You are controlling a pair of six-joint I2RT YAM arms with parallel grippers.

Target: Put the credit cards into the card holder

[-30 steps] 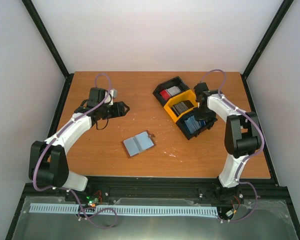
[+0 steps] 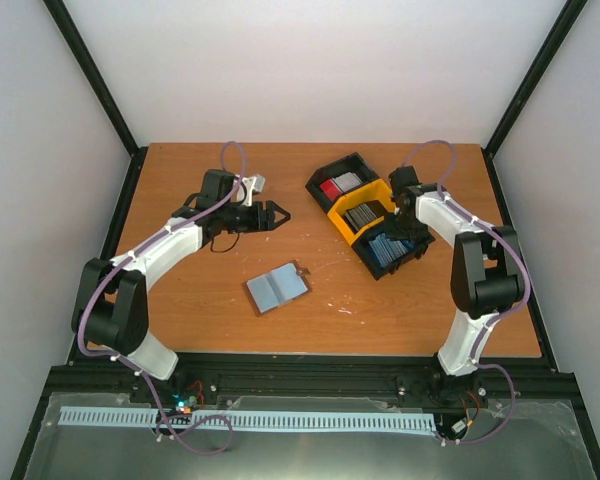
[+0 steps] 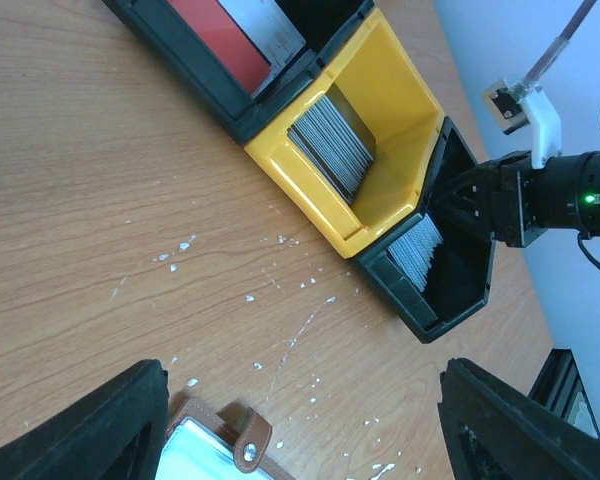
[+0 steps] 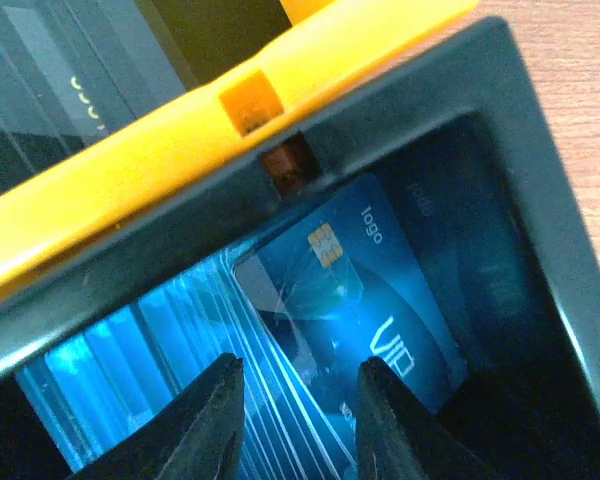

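Observation:
The card holder [image 2: 278, 288] lies opened flat on the table, with brown edges and clear sleeves; its clasp [image 3: 252, 440] shows low in the left wrist view. Blue cards [image 2: 386, 250] stand in a row in the nearest black bin. One blue card [image 4: 390, 300] with a chip leans loose against that bin's wall, partly beyond the row. My right gripper is inside this bin, part open over the row's card edges, with nothing clearly held. Left of the bins, my left gripper hangs above the table, open and empty.
Dark cards [image 3: 330, 148] fill part of the yellow bin [image 3: 290, 185] in the middle. Red cards [image 2: 332, 189] and pale ones [image 2: 348, 181] share the far black bin [image 2: 318, 186]. White flecks dot the table; its left and front areas are clear.
My left gripper has moved steadily right, towards the bins. Holder and bins stayed put.

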